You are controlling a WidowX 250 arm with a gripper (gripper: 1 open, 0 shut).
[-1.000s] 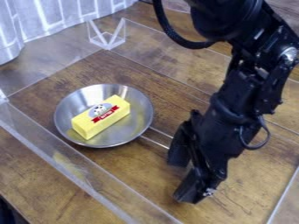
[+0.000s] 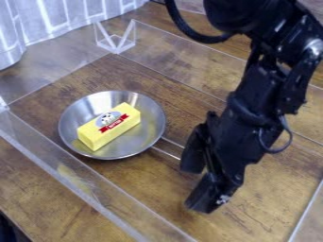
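A steel pan (image 2: 134,142) rests on the wooden surface at the left, holding a yellow block with a red label (image 2: 109,126). Its thin handle (image 2: 169,153) runs toward the right and passes behind my black gripper (image 2: 197,178), which is open and low over the wood just right of the pan. Whether anything lies between the fingers is hard to see.
Clear plastic walls (image 2: 89,194) border the area at left, back and right. A white curtain (image 2: 38,24) hangs at the back left. Bare wood (image 2: 164,71) lies behind the pan.
My gripper and arm have risen slightly, with a small shift. The pan and yellow block have not visibly moved.
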